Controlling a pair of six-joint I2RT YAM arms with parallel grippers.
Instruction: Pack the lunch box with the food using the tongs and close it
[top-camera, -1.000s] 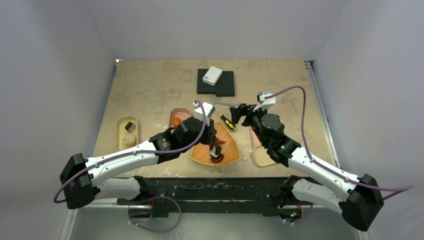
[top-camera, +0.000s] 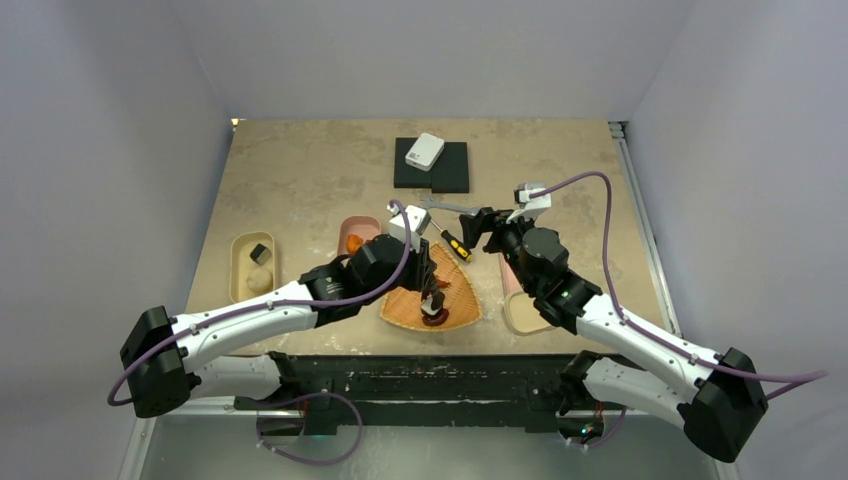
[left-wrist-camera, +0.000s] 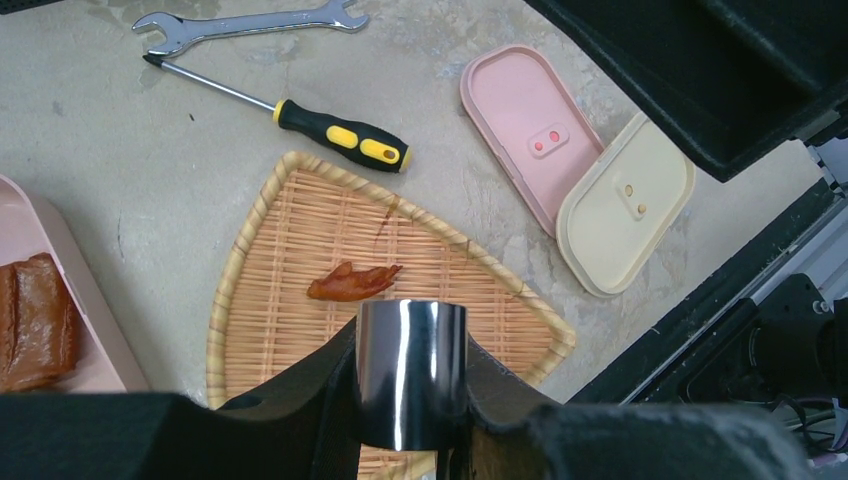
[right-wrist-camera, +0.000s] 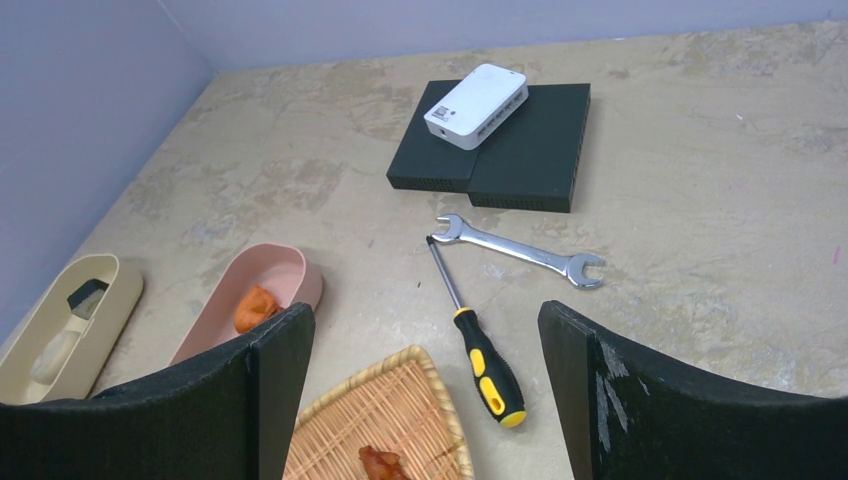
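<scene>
My left gripper (top-camera: 428, 284) is over the fan-shaped wicker tray (top-camera: 400, 312), shut on a shiny metal tool (left-wrist-camera: 412, 375). By the tool's lower end a dark red-brown piece (top-camera: 435, 318) shows; whether the tool touches it I cannot tell. One reddish-brown food piece (left-wrist-camera: 352, 282) lies on the wicker. Left of the tray is a pink lunch box (right-wrist-camera: 304, 280) with orange food (right-wrist-camera: 256, 308) and brown pieces (left-wrist-camera: 45, 320). Farther left, a cream box (top-camera: 239, 268) holds a dark cube and a pale round item. My right gripper hangs open and empty right of the screwdriver.
Beyond the tray lie a screwdriver (right-wrist-camera: 485, 365) and a wrench (right-wrist-camera: 515, 249). Two black boxes (right-wrist-camera: 535, 140) with a white device (right-wrist-camera: 477, 104) stand farther back. Pink (left-wrist-camera: 515, 105) and cream lids (left-wrist-camera: 628, 215) lie right of the tray. The table's back corners are clear.
The metal tool and the dark piece at its lower end have shifted very slightly. Both arms otherwise look still.
</scene>
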